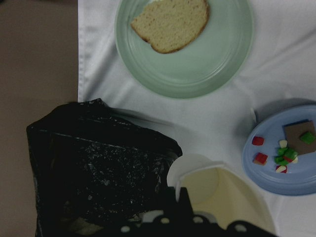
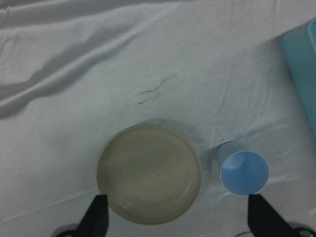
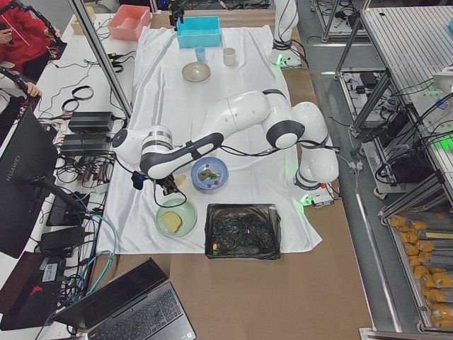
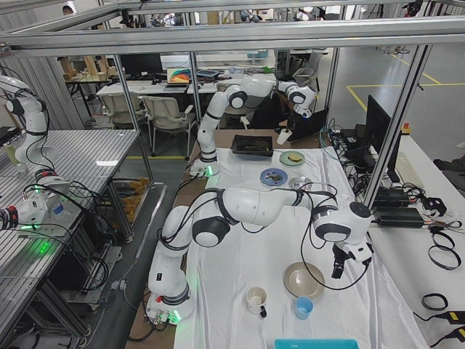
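My left gripper point(image 3: 168, 185) is over the cloth beside the green plate point(image 3: 185, 212), shut on a cream, cup-like container point(image 1: 227, 202), tilted in the left wrist view. The green plate holds a bread slice point(image 1: 170, 24). A blue plate point(image 1: 266, 177) holds a brown square and several small red, green and pale pieces. A black-lined bin point(image 1: 94, 168) sits nearby. My right gripper point(image 4: 341, 262) hangs open, nothing between its fingers, above the other end of the table, near a beige dish point(image 2: 148, 173) and a blue cup point(image 2: 244, 173).
A mug point(image 4: 256, 298) and a turquoise box point(image 4: 316, 344) stand at the right arm's end. The middle of the white cloth point(image 2: 98, 59) is largely clear. A laptop point(image 3: 148, 315) lies beyond the cloth's edge by the left arm.
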